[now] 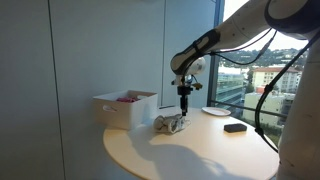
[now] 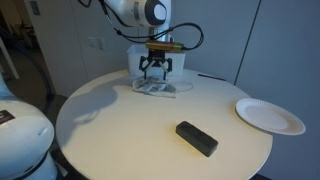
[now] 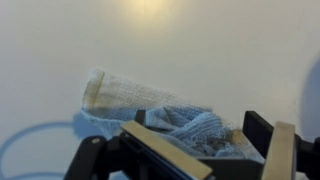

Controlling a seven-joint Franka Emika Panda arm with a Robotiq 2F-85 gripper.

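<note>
A crumpled grey-blue cloth [image 1: 171, 123] lies on the round white table near the box. In the wrist view the cloth [image 3: 182, 121] spreads below and between the fingers, its pale woven edge stretching to the left. My gripper [image 1: 184, 110] points down just above the cloth's right part. The second exterior view shows the gripper [image 2: 154, 72] with its fingers apart, over the cloth [image 2: 160, 88]. Its fingers are open and nothing is gripped. Part of the cloth is hidden behind the fingers.
A white box [image 1: 126, 109] with reddish contents stands behind the cloth. A black block [image 2: 196, 138] and a white plate [image 2: 270, 116] lie apart from it on the table [image 2: 120, 130]. The thin shadow of my cable [image 3: 30, 130] curves beside the cloth. The front of the table is clear.
</note>
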